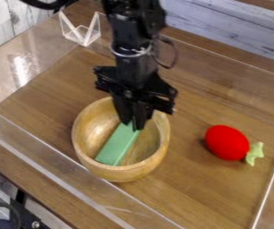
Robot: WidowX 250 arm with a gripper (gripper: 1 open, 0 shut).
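A wooden bowl [151, 156] stands on the wooden table, and a green bar-shaped object [115, 144] lies in it, slanting from the lower left to the upper right. My black gripper [136, 120] reaches down from above over the back of the bowl, its fingertips at the upper end of the green object. Whether the fingers are open or shut on it I cannot tell.
A red vegetable-like toy [226, 143] with a pale green top lies right of the bowl. A clear wire-like frame [84, 31] is at the back left. The table [50, 89] is clear left of the bowl.
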